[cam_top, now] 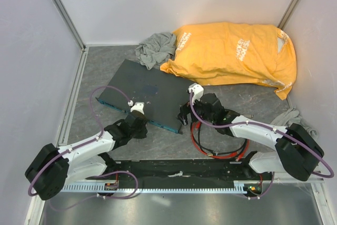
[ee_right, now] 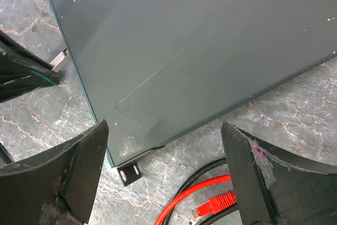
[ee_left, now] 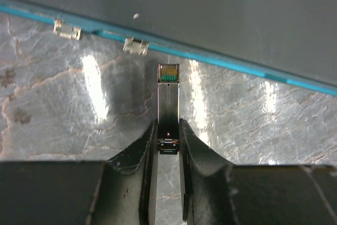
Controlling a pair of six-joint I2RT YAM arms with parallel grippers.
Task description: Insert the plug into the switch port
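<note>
In the left wrist view a slim metal plug [ee_left: 168, 104] points toward the blue front edge of the dark switch [ee_left: 226, 14]. My left gripper is shut on the plug's rear end. A small gap of table shows between the plug's tip and the switch. Two metal modules [ee_left: 136, 46] stick out of that edge, left of the plug's line; the port openings themselves are hard to make out. My right gripper is open over the switch's corner, nothing between its fingers.
Black and red cables with a red connector [ee_right: 215, 205] lie beside the switch, beneath the right gripper. A metal bracket [ee_right: 129, 173] juts from the switch's corner. An orange cloth [cam_top: 237, 56] and a grey cloth [cam_top: 156, 50] lie behind.
</note>
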